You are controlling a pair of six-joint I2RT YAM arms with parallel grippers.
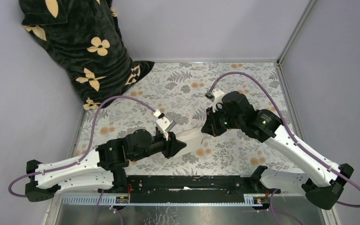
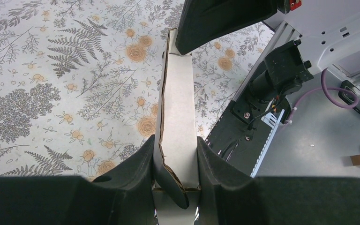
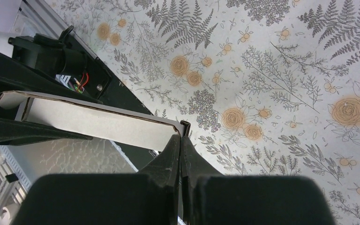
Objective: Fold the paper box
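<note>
A narrow white paper box (image 1: pixel 191 139) is held above the floral surface, spanning between both grippers. My left gripper (image 1: pixel 171 149) is shut on its near end; in the left wrist view the box (image 2: pixel 177 108) runs upright between those fingers, with a slanted flap along one edge. My right gripper (image 1: pixel 211 129) is at the other end, fingertips together on the box's edge; in the right wrist view they meet at the corner of the long strip (image 3: pixel 108 124), where a small folded tab shows.
A dark green patterned cloth (image 1: pixel 84 56) fills the back left. The floral mat (image 1: pixel 178 89) is otherwise clear. A dark strip and rail (image 1: pixel 187 182) run along the front edge, and walls enclose the sides and back.
</note>
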